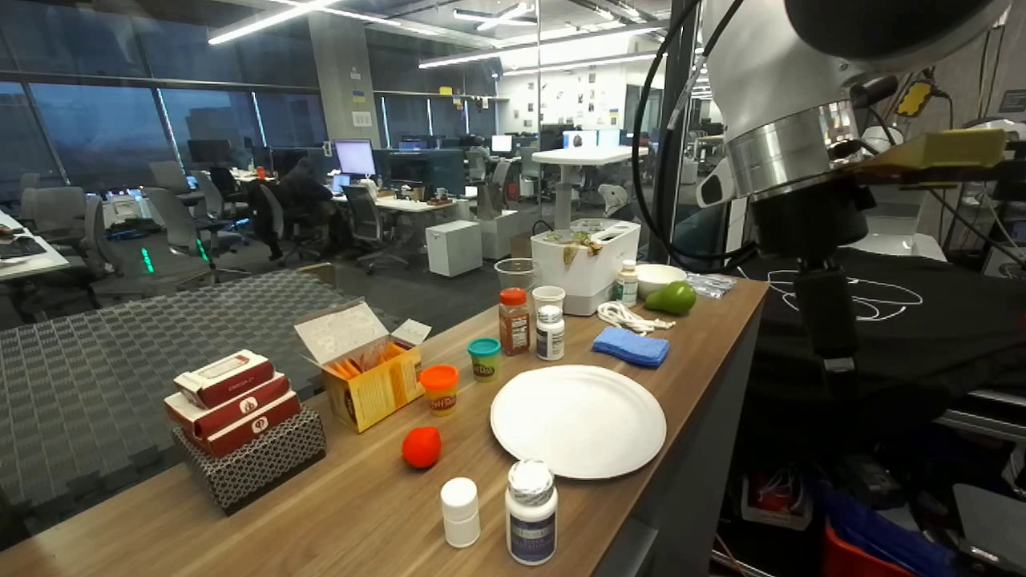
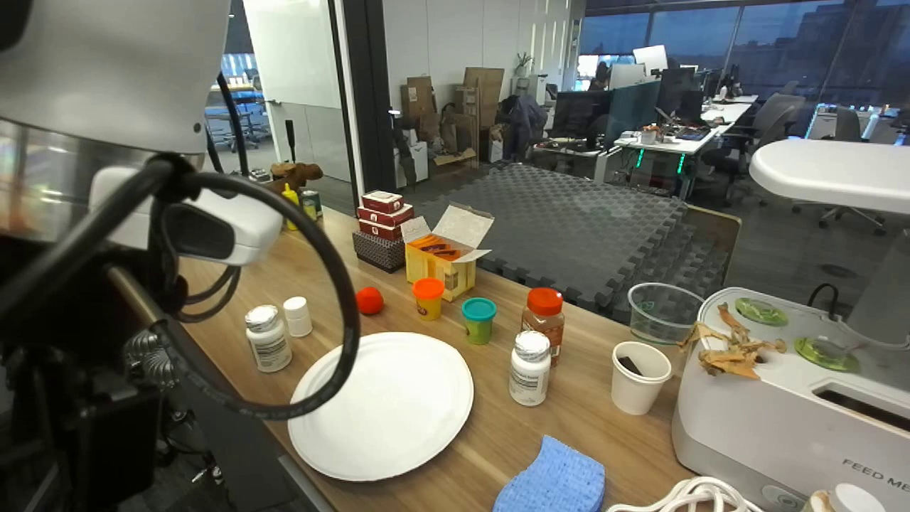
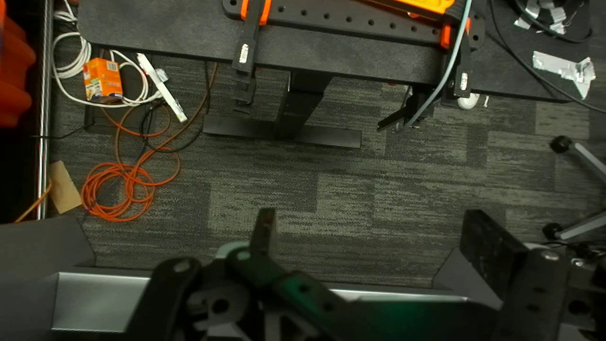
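My gripper is open in the wrist view, its two black fingers far apart with only carpeted floor visible between them. From exterior view 1 it hangs off the right side of the wooden counter, clear of everything on top. A white plate (image 1: 578, 421) lies empty on the counter. Left of it are a red ball-like object (image 1: 421, 447), an orange-lidded tub (image 1: 439, 389) and a teal-lidded tub (image 1: 483, 359). Two white bottles stand at the front, a small one (image 1: 459, 513) and a larger labelled one (image 1: 531, 513).
An open yellow box (image 1: 375, 389) and stacked red boxes (image 1: 236, 399) line the far edge. Behind the plate are a blue cloth (image 1: 631, 346), a red-lidded jar (image 1: 514, 322), a paper cup (image 2: 640, 378) and a white appliance (image 2: 768, 435). A black cable loops beside the arm.
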